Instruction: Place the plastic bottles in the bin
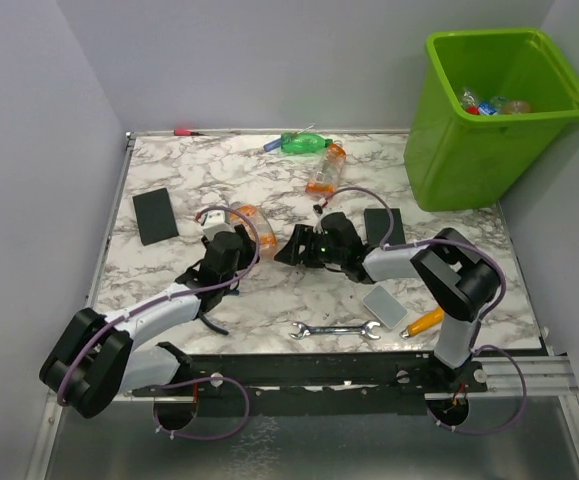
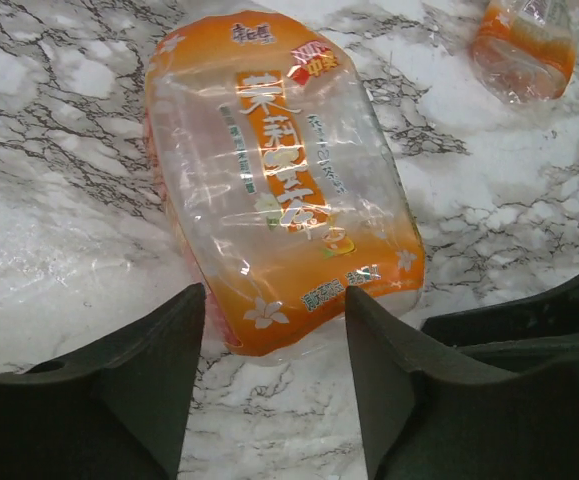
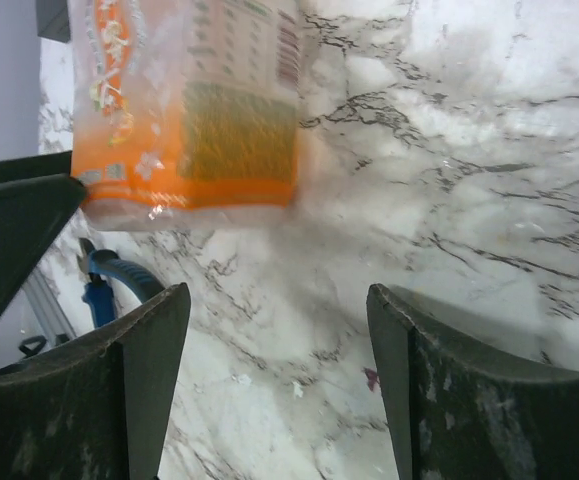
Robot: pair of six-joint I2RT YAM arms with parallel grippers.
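Note:
A flattened clear bottle with orange label (image 2: pixel 279 180) lies on the marble board between the grippers. My left gripper is open over its near end. My right gripper is open low over the board beside it, with bare marble between its fingers. Farther back lie another orange-labelled bottle (image 1: pixel 326 170) and a green bottle (image 1: pixel 304 143). The green bin (image 1: pixel 444 160) stands at the back right with several items inside.
A wrench (image 1: pixel 335 329), pliers (image 1: pixel 211 325), a yellow-handled tool (image 1: pixel 424 321), a screwdriver (image 1: pixel 187 132) and dark plates (image 1: pixel 155 216) lie around the board. The left middle has a dark plate on it.

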